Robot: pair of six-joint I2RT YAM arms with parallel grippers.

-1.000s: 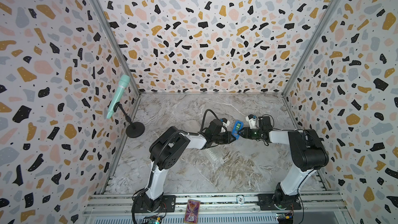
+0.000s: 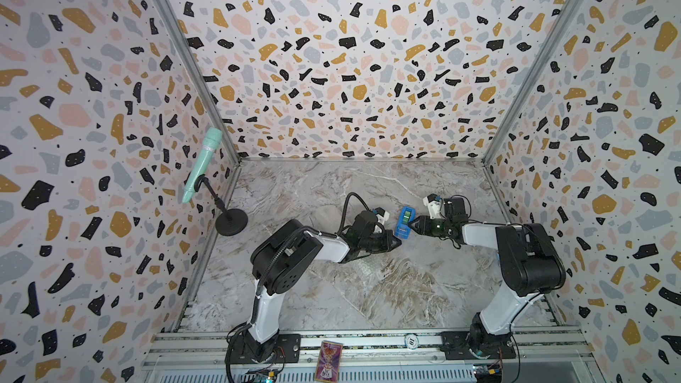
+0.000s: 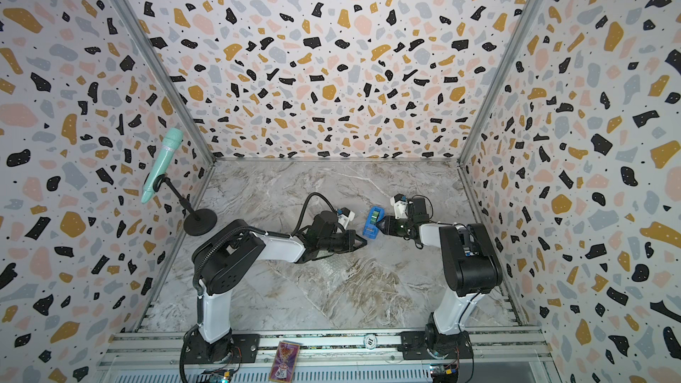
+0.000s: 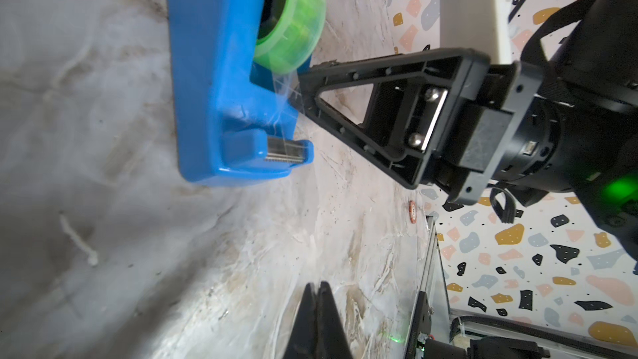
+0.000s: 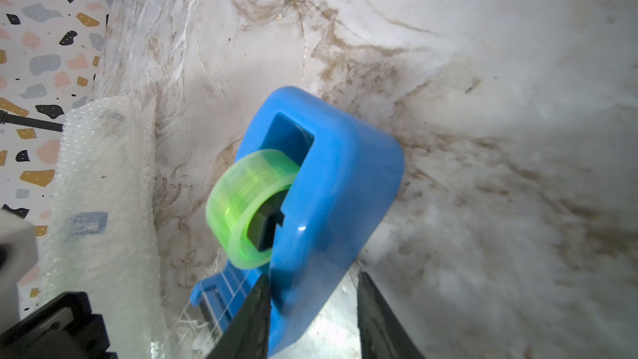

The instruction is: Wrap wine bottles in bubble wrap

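A blue tape dispenser [image 2: 404, 222] with a green roll [image 5: 249, 209] stands on the marble table between my grippers. Clear tape [image 4: 284, 103] runs from the roll toward the toothed cutter [image 4: 285, 149]. My left gripper is shut near the dispenser's cutter end, with nothing visible between its tips. My right gripper is open at the dispenser's right side; part of the blue wall shows between its fingers. Bubble wrap [image 5: 109, 226] with a bluish patch lies beyond, largely under my left arm in the top views. No bare bottle can be made out.
On the left, a black stand [image 2: 231, 221] holds a mint-green microphone-shaped object [image 2: 203, 163]. A colourful card [image 2: 328, 361] lies at the front rail. The table's back strip and front middle are clear.
My left gripper has drawn back slightly from the dispenser, leftward and toward the front. My right gripper has barely moved. The dispenser stays in about the same place.
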